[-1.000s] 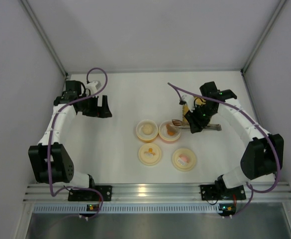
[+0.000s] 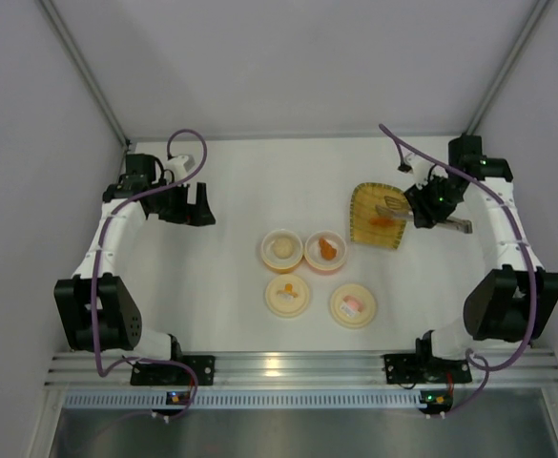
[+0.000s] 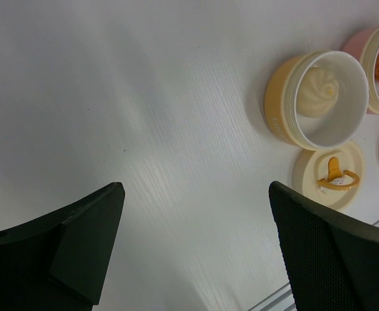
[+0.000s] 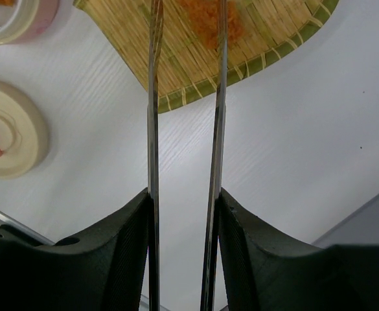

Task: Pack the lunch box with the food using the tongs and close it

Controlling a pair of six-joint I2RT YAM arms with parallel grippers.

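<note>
My right gripper (image 2: 426,210) grips long metal serving utensils (image 4: 153,129) whose tips reach over the bamboo tray (image 2: 364,205) and an orange fried piece (image 4: 212,26) on it. Whether the fingers are closed fully is unclear. The cream-rimmed cup with a pale dumpling-like food (image 3: 315,91) and the pink cup with orange food (image 2: 326,250) stand side by side at centre. My left gripper (image 2: 193,215) is open and empty over the bare table at left.
Two round lids, one with an orange clip (image 2: 287,294), one with a pink piece (image 2: 352,304), lie in front of the cups. The table's left half and back are clear.
The right arm and utensils have moved from over the pink cup back and rightward over the tray. The left arm is still.
</note>
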